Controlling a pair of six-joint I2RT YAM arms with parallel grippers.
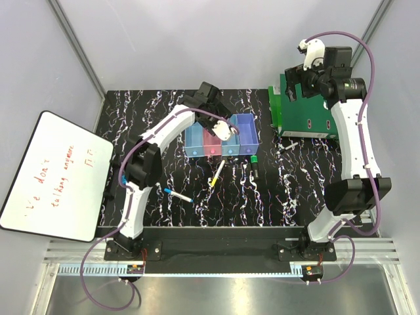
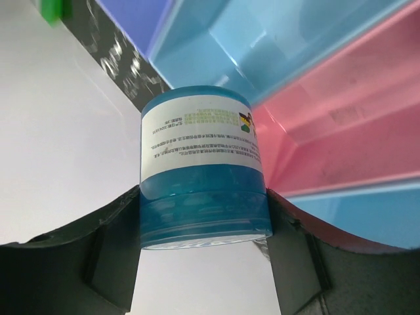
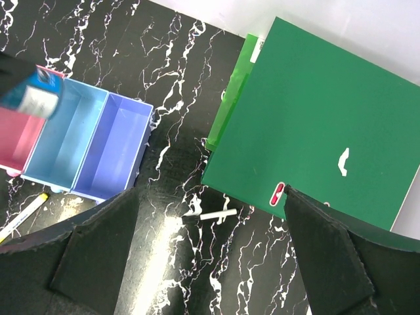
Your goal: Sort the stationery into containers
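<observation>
My left gripper grips a blue cylindrical tub with a white label (image 2: pixel 200 138), held above the row of bins: light blue (image 2: pixel 262 33), pink (image 2: pixel 354 131), another blue one and a purple one (image 3: pixel 115 144). In the right wrist view the tub (image 3: pixel 36 98) shows at the left edge. My right gripper is open with nothing between its fingers, high at the back right over the green boards. Markers lie on the dark table: yellow (image 1: pixel 217 172), blue-capped (image 1: pixel 178 195), a dark green-capped piece (image 1: pixel 254 167) and a small white one (image 3: pixel 216 214).
A whiteboard (image 1: pixel 56 177) stands at the left. Green boards (image 3: pixel 315 118) occupy the back right. The front middle of the dark marble table (image 1: pixel 223 210) is mostly bare.
</observation>
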